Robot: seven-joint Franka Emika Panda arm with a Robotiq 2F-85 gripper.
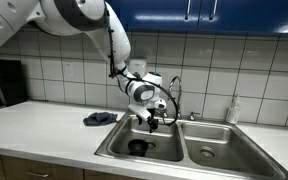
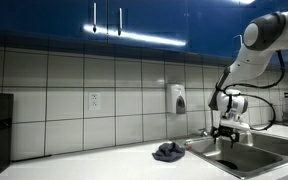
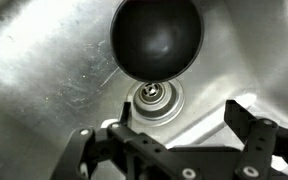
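A black bowl (image 1: 138,147) rests in the left basin of the steel sink (image 1: 109,150). Above that basin hangs my gripper (image 1: 156,120), pointing down, clear of the bowl. In the wrist view the round bowl (image 3: 156,38) lies at the top, beside the metal drain (image 3: 156,101). The two dark fingers (image 3: 234,118) are spread wide, with only the basin floor visible below the gap. In the second exterior view the gripper (image 2: 227,137) is over the near basin, and the bowl is hard to make out there.
A dark cloth (image 1: 100,118) lies on the white counter (image 1: 44,125) left of the sink. Behind the basins stands a tall faucet (image 1: 179,95), with a clear bottle (image 1: 233,110) at the back right. Counter on both sides is mostly free.
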